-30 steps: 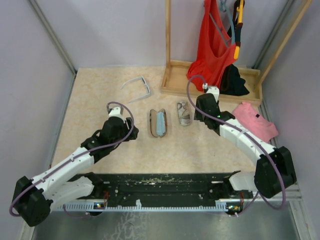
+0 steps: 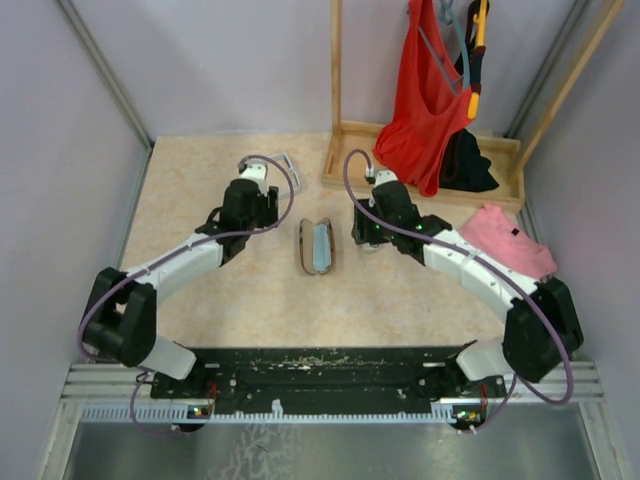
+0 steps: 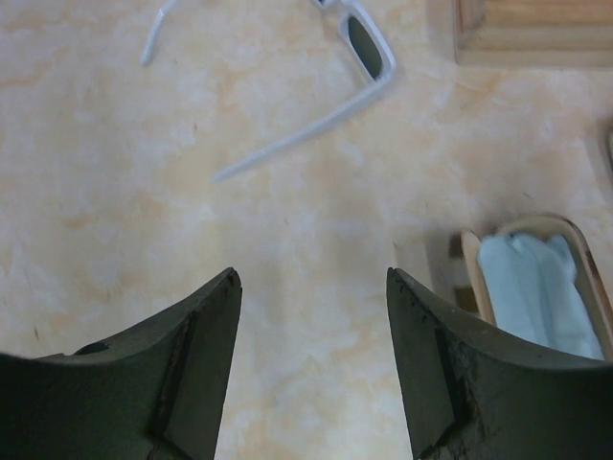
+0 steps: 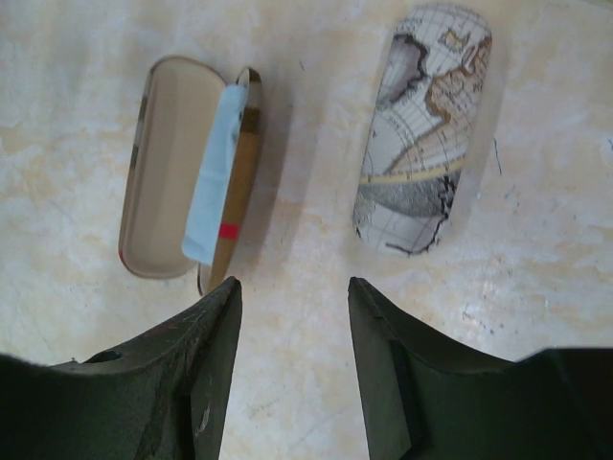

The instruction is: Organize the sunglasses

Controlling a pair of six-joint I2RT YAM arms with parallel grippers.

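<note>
White-framed sunglasses (image 3: 367,94) lie open on the table at the back, partly hidden by my left arm in the top view (image 2: 288,168). My left gripper is open above the table, just short of them. An open glasses case (image 2: 317,247) with a pale blue cloth (image 4: 215,172) lies in the middle. A second case with a map print (image 4: 421,129) lies right of it, under my right gripper, which is open and empty.
A wooden tray (image 2: 345,175) at the back right has red and black garments and hangers over it. A pink cloth (image 2: 505,240) lies at the right. The front middle of the table is clear.
My left arm has moved toward the back, toward the sunglasses. My right arm has moved left, over the map-print case. The objects have not moved.
</note>
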